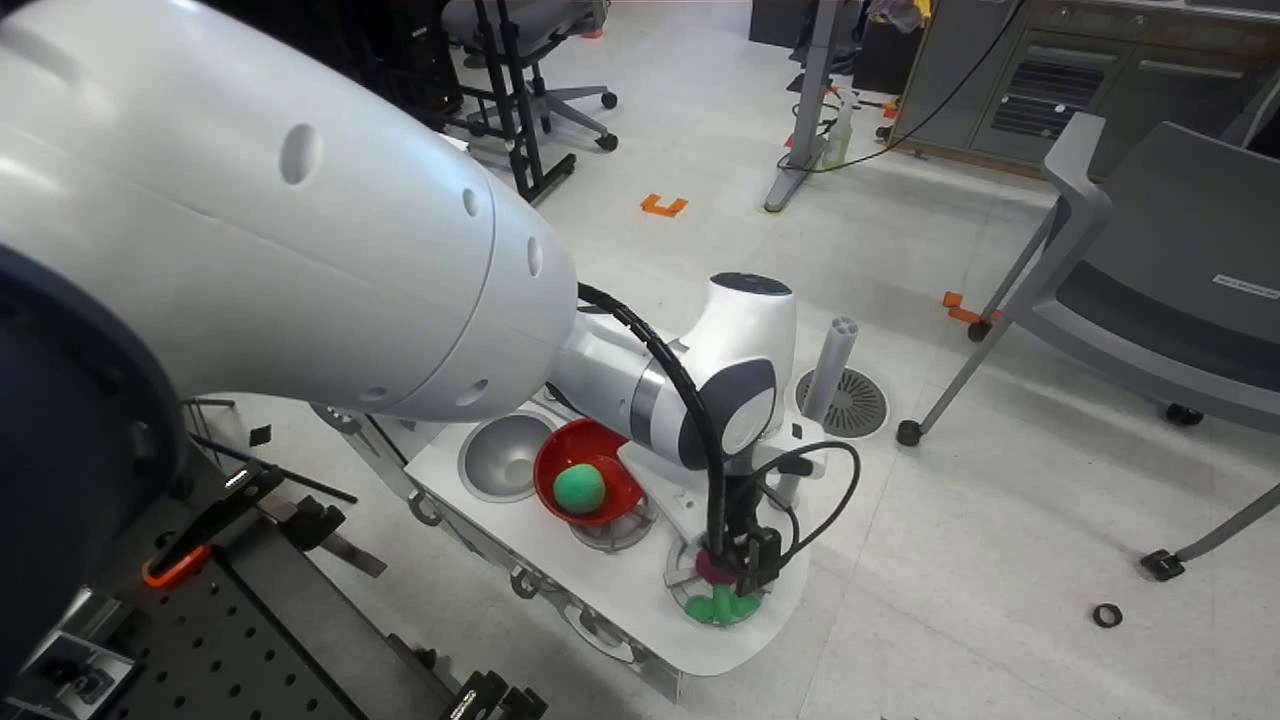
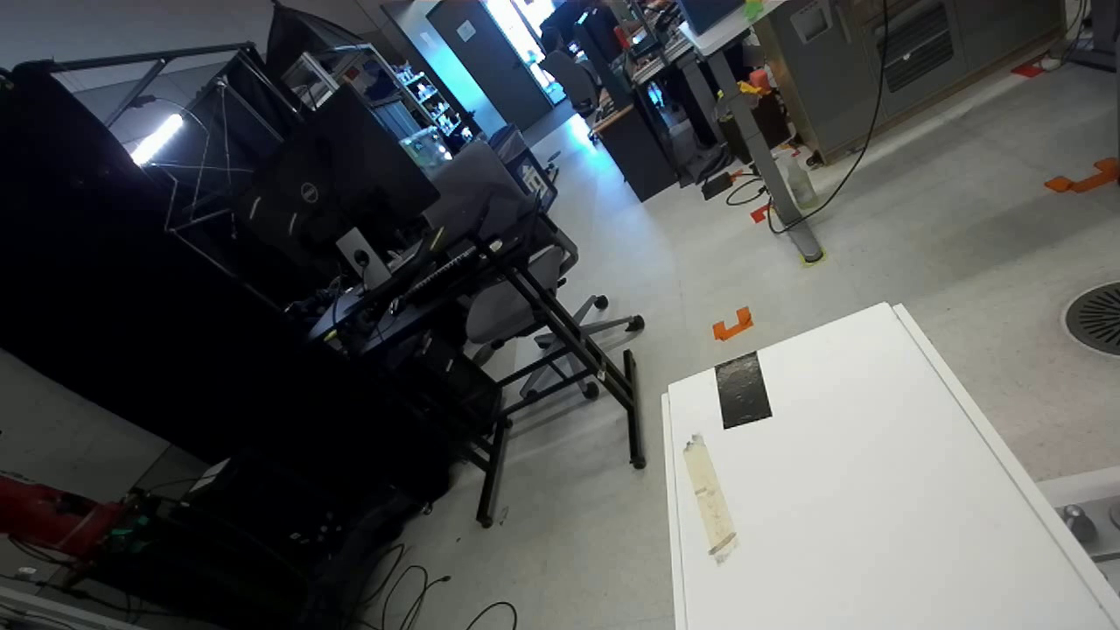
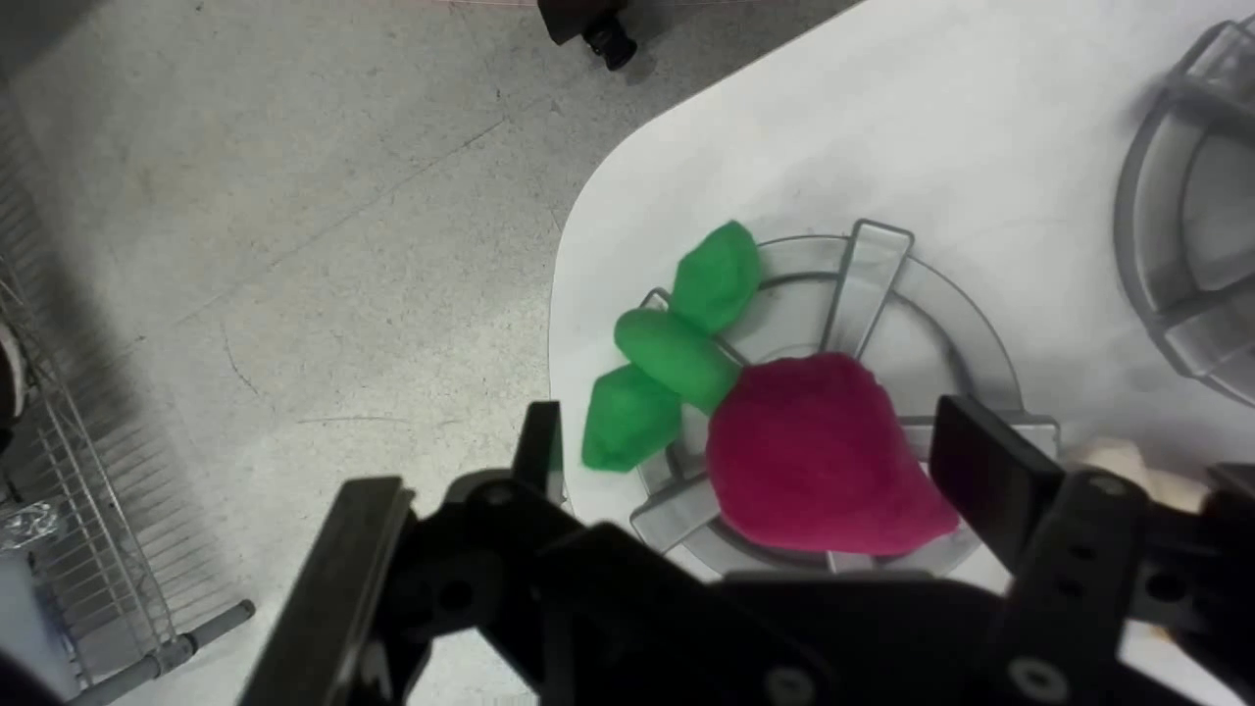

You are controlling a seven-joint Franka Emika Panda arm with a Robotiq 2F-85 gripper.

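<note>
A plush vegetable with a dark pink body and green leaves lies on a grey burner ring near the rounded end of the white counter. My gripper is open above it in the wrist view, one finger close by the pink body and the other out past the leaves. The fingers look clear of the toy, though their height over it is hard to judge. In exterior view 1 the gripper covers part of the pink body, and the leaves show below it.
A red pan holding a green round object sits on the other burner, beside a grey sink bowl. A grey post rises at the counter's back side. Past the rounded edge is floor.
</note>
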